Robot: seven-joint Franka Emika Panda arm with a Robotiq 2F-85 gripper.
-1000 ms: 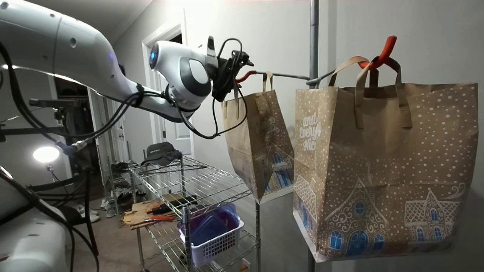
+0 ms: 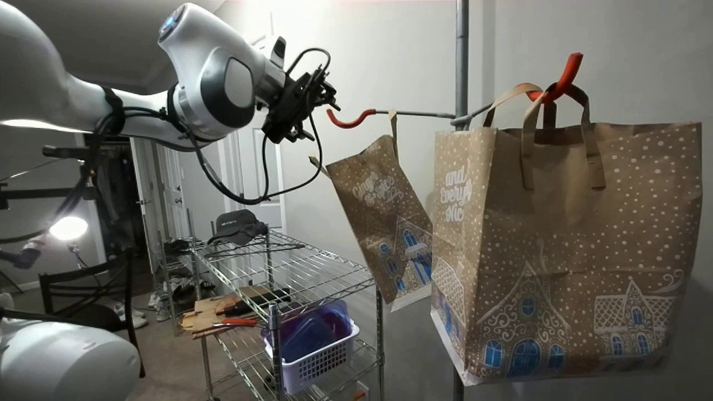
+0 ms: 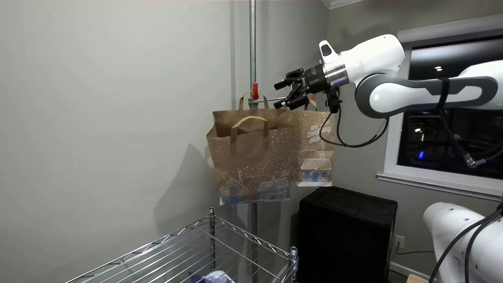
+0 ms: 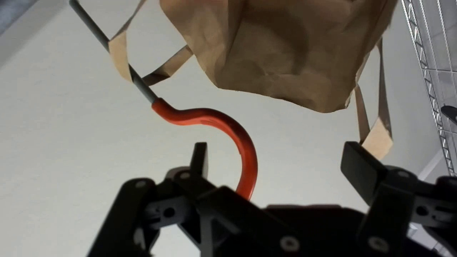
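My gripper stands open, with nothing between its fingers. In the wrist view the red hook tip [image 4: 246,154] shows in the gap, beyond the fingers. The smaller-looking brown paper bag [image 2: 381,220] hangs tilted from the grey rod [image 4: 92,25] by one handle [image 4: 120,53], while its other handle [image 4: 377,139] dangles loose off the rod. In exterior view 1 the gripper [image 2: 325,122] is left of the hook's red end [image 2: 351,121], apart from the bag. Exterior view 2 shows the gripper [image 3: 277,95] in front of the bags.
A second brown bag [image 2: 581,247] hangs by both handles from the right red hook [image 2: 568,77] on the upright pole [image 2: 462,60]. Below stands a wire shelf [image 2: 301,267] with a cap [image 2: 237,227] and a white basket [image 2: 321,364]. The wall behind is bare.
My arm has drawn back to the left, away from the bag. The left bag has swung from fairly upright to tilted, one handle now loose, and more of the red hook shows.
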